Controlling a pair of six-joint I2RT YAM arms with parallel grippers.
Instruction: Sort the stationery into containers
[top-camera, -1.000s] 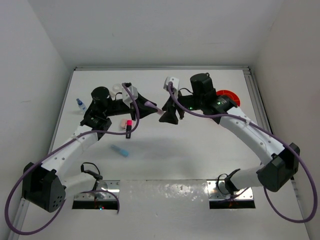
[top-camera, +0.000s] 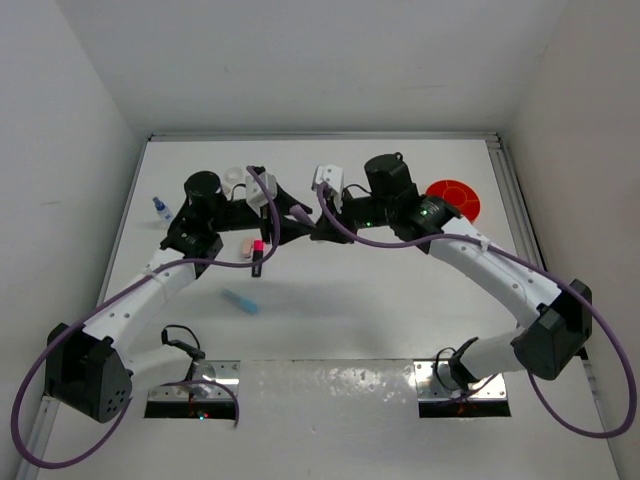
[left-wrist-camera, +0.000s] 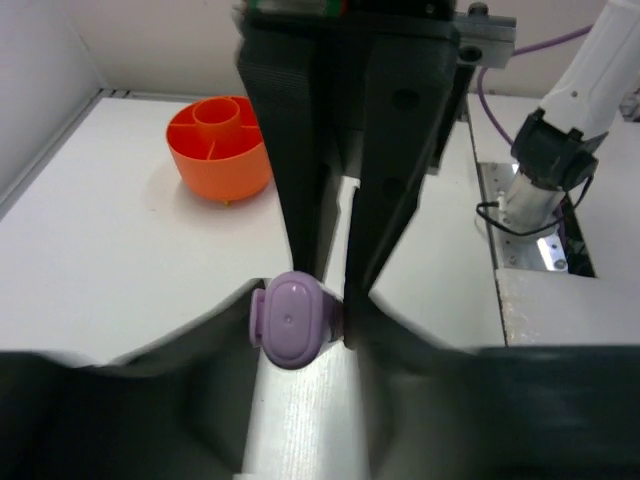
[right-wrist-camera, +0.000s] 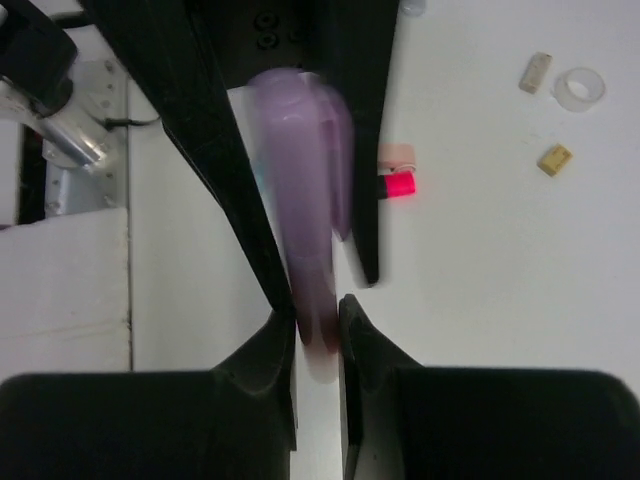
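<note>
A lilac pen-like item (top-camera: 300, 215) is held between the two grippers above the middle of the table; in the left wrist view its capped end (left-wrist-camera: 290, 320) faces the camera, in the right wrist view its body (right-wrist-camera: 305, 190) runs down between both grippers' fingers. My left gripper (top-camera: 290, 222) and my right gripper (top-camera: 322, 228) meet at it, both with fingers close around it; how firmly each grips cannot be told. An orange divided container (left-wrist-camera: 218, 160) stands at the back right, seen red in the top view (top-camera: 453, 197).
At left lie a blue-capped bottle (top-camera: 163, 211), a pink-and-black item (top-camera: 258, 258), a light blue item (top-camera: 240, 302) and a pink piece (right-wrist-camera: 397, 155). A clear ring (right-wrist-camera: 578, 88) and small blocks (right-wrist-camera: 555, 159) are on the table. The front middle is clear.
My right gripper has moved left onto the lilac item, meeting my left gripper. The left arm has barely moved.
</note>
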